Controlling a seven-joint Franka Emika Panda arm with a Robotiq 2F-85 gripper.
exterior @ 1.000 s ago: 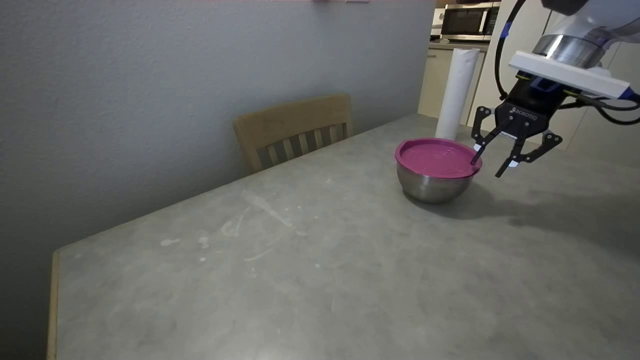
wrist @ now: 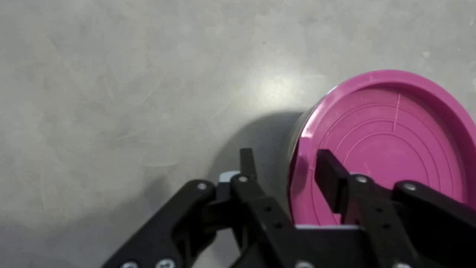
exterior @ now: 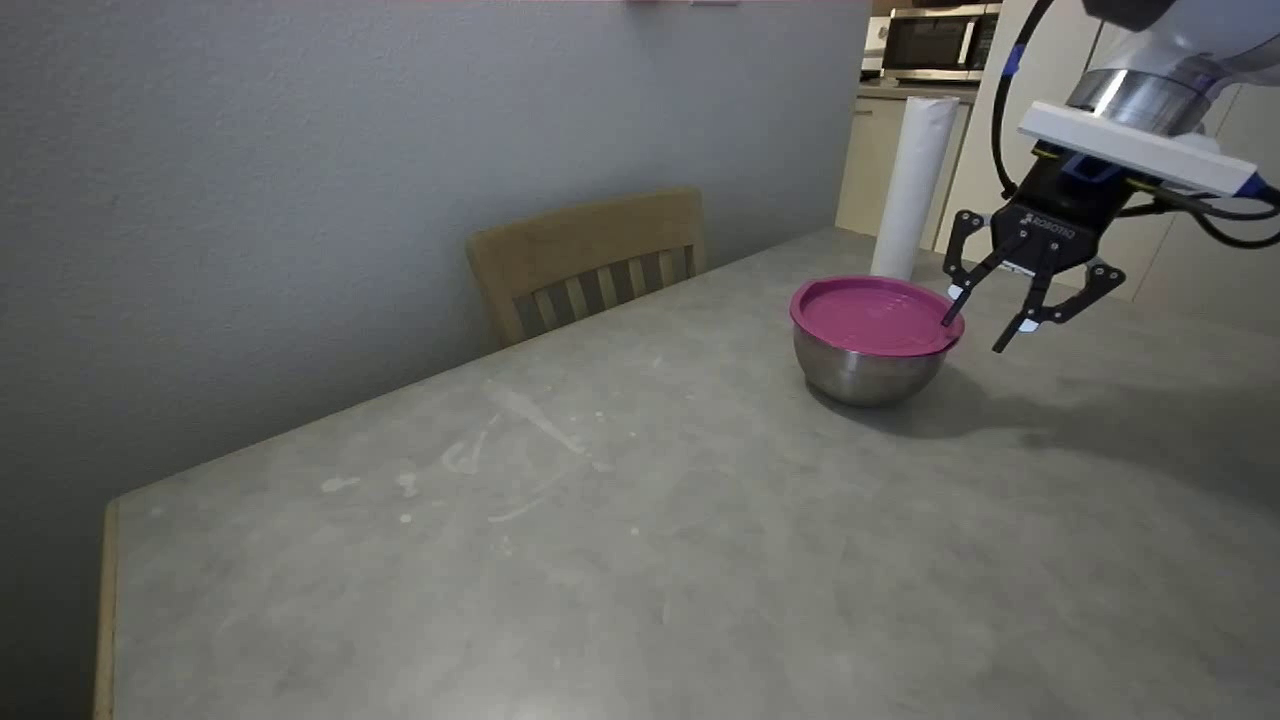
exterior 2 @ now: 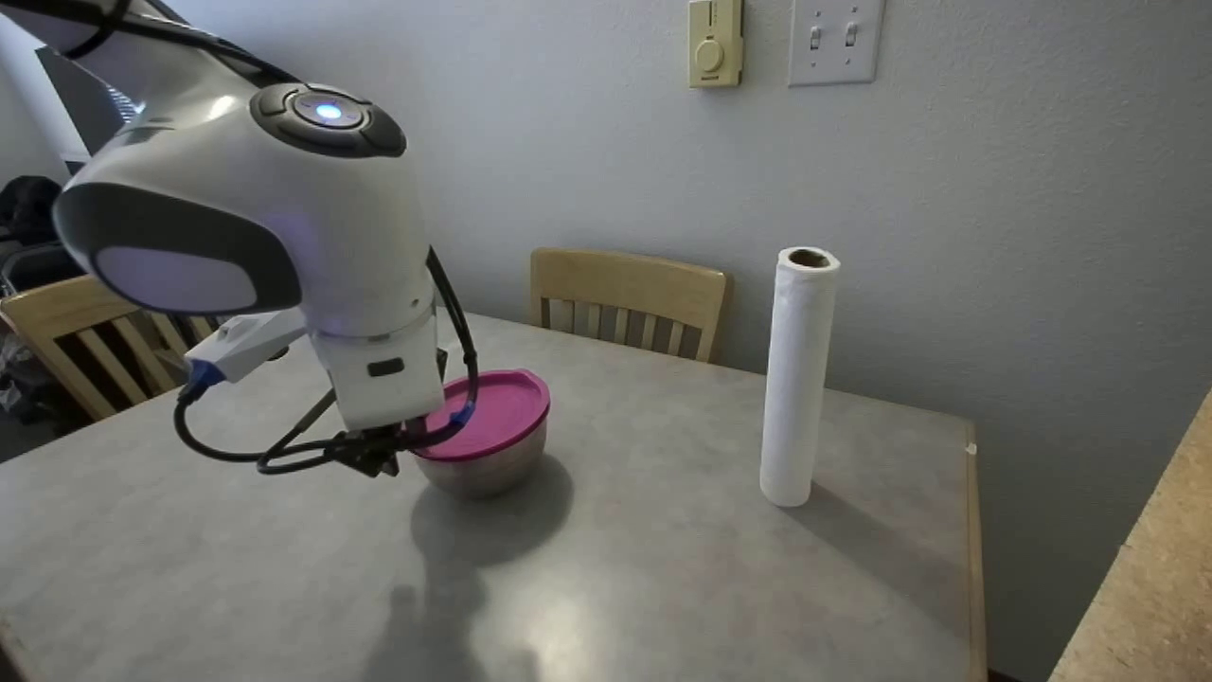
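Note:
A steel bowl (exterior: 866, 377) with a pink lid (exterior: 876, 314) on top stands upright on the grey table. My gripper (exterior: 974, 334) is at the bowl's near-right rim in exterior view 1, its fingers spread apart with a gap between them. From the wrist view, one fingertip (wrist: 328, 172) overlaps the lid inside its raised edge, while the other finger (wrist: 248, 163) is outside the bowl over bare table. The lid's edge passes between them, and whether either finger touches it cannot be told. In exterior view 2 the arm hides most of the gripper.
A white paper roll (exterior 2: 797, 381) stands upright on the table, well apart from the bowl. A wooden chair stands at the table's wall side, and another at its left end in exterior view 2. The broad middle of the table (exterior: 672, 516) is clear.
Almost nothing differs. The fingers stand very slightly closer together than a second ago; the bowl, lid and arm appear unmoved.

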